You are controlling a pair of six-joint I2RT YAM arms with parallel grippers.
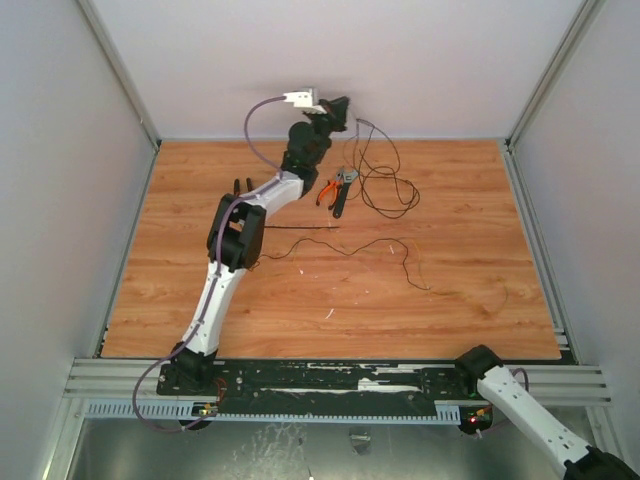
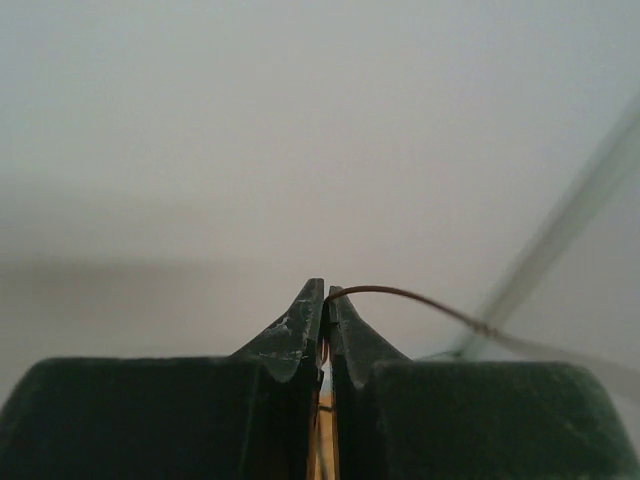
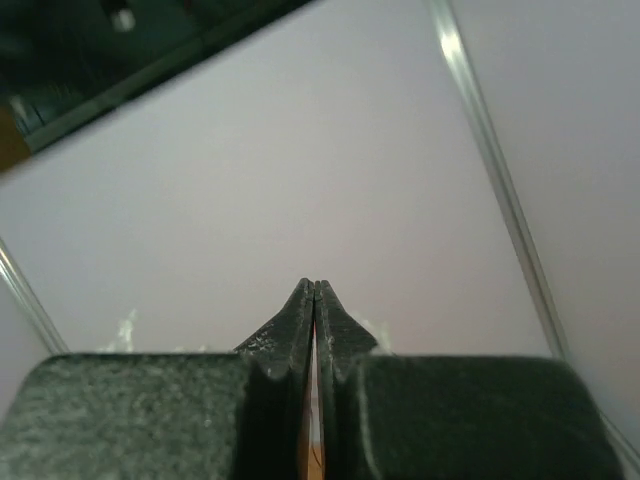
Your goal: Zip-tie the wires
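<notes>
Up against the back wall, my left gripper (image 1: pixel 344 108) is raised over the far edge of the table. In the left wrist view, a thin dark wire (image 2: pixel 420 299) comes out from between its closed fingertips and runs off to the right. From near this gripper the loose wire coil (image 1: pixel 391 196) hangs down onto the back middle of the table. A straight black strip, perhaps a zip tie (image 1: pixel 300 227), lies left of centre. Shut, with nothing visible between its fingers, my right gripper points at a pale wall; it is outside the top view.
Orange-handled cutters (image 1: pixel 330 190) and a black-handled tool (image 1: pixel 342 196) lie beside the coil. Another tool's black handles (image 1: pixel 244 186) show behind the left arm. A long thin wire (image 1: pixel 372 245) curves across the middle. The table's right side is clear.
</notes>
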